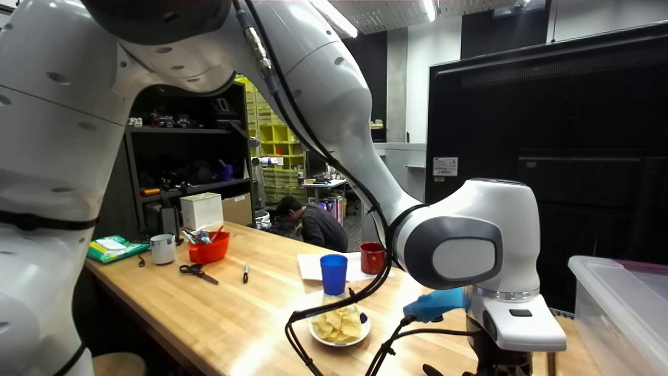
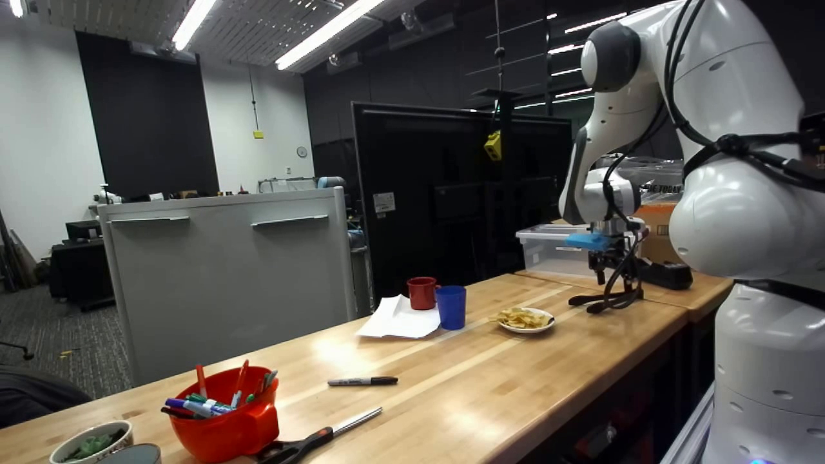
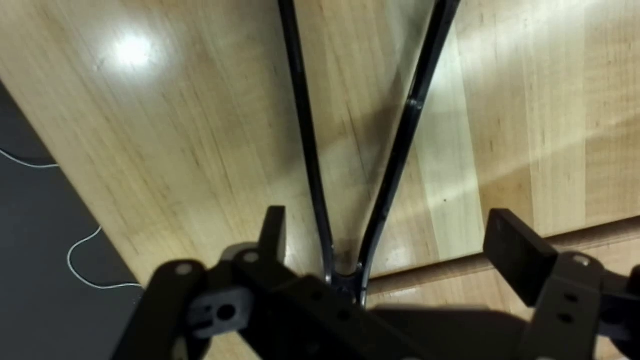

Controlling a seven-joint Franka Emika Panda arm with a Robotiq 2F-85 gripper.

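Note:
My gripper is open over the right-hand part of the table, pointing down. Its two black fingers (image 3: 519, 255) stand wide apart in the wrist view. A black V-shaped tool that looks like tongs (image 3: 312, 162) lies in the gap, its joined end near the gripper and its two arms spreading away; neither finger appears to touch it. From the second exterior view, the gripper (image 2: 615, 280) hangs low above the tongs (image 2: 585, 299). In the first exterior view, the bottom edge cuts off the fingers, and only a tip of the tongs (image 1: 430, 370) shows.
A plate of chips (image 2: 526, 318) is nearest, then a blue cup (image 2: 452, 307), a red mug (image 2: 422, 293) and white paper (image 2: 398, 318). Farther off lie a marker (image 2: 361, 381), scissors (image 2: 313, 441) and a red pen holder (image 2: 232, 433). A clear bin (image 1: 617, 301) stands close beside the arm.

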